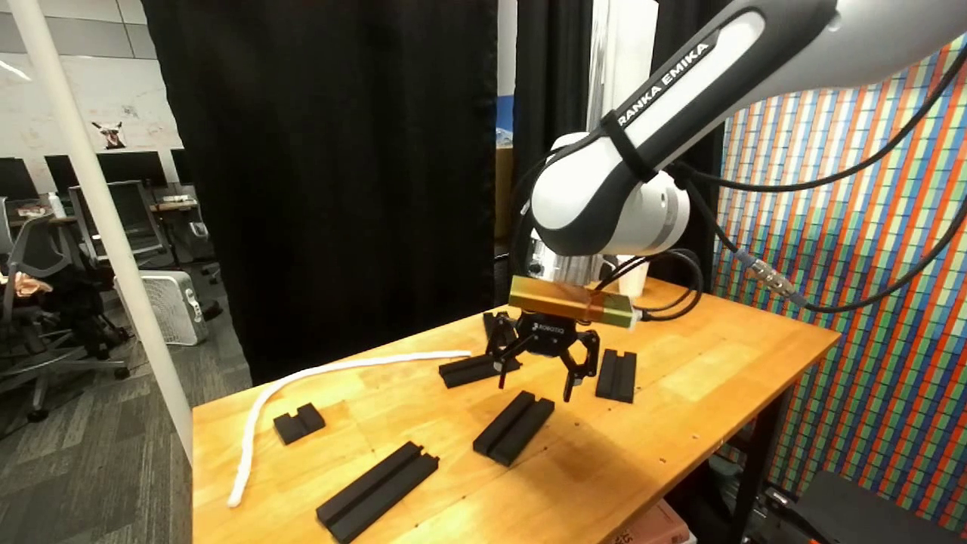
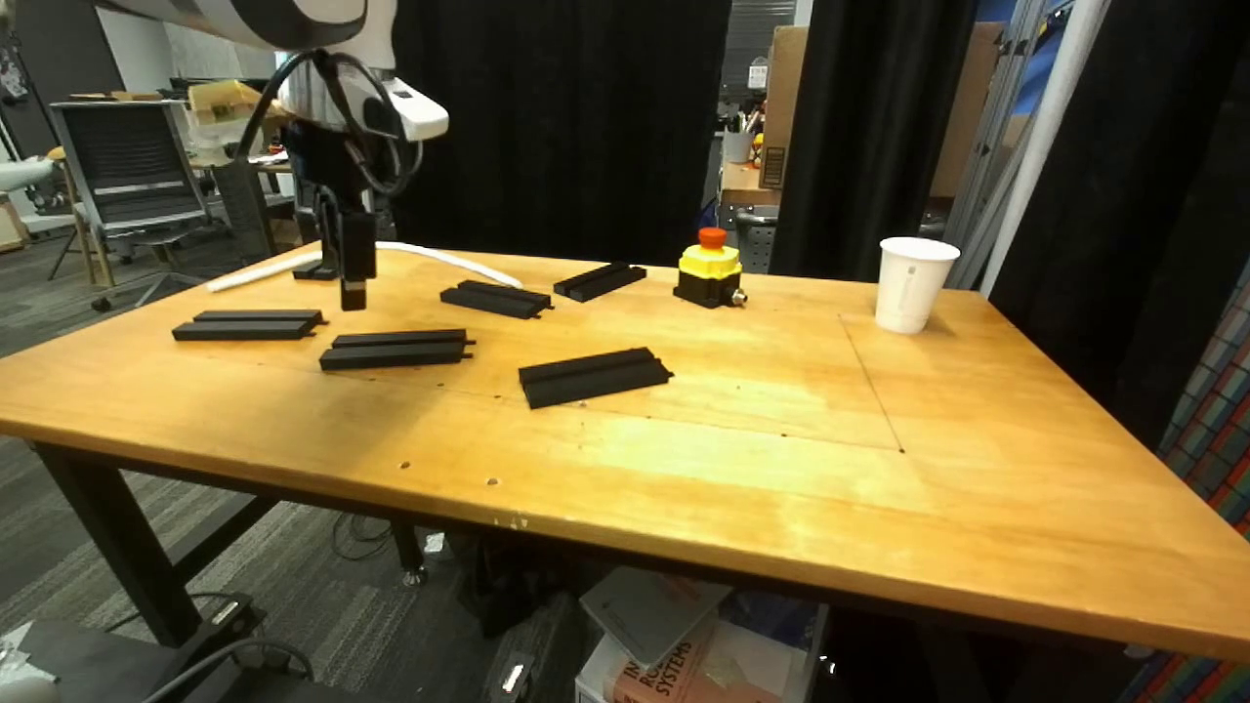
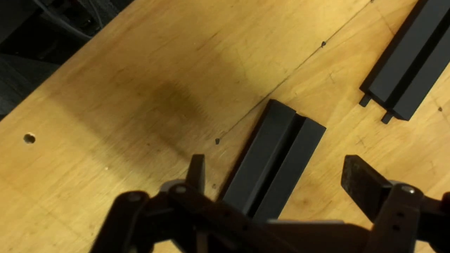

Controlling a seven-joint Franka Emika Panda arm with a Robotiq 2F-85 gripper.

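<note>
My gripper hangs open above the wooden table, its fingers wide apart and nothing held. Directly below it, in the wrist view, a black grooved block runs between the two fingers, its near end hidden behind the gripper. Another black block, with two small prongs on its end, lies at the upper right there. Further grooved blocks lie flat on the table: a long one in front, one to the right, and a short piece on the left. A white cord curves along the back left.
A yellow and black emergency button stands at the back of the table. The white paper cup is at the far right in the second exterior view. Much of the table's right half is bare.
</note>
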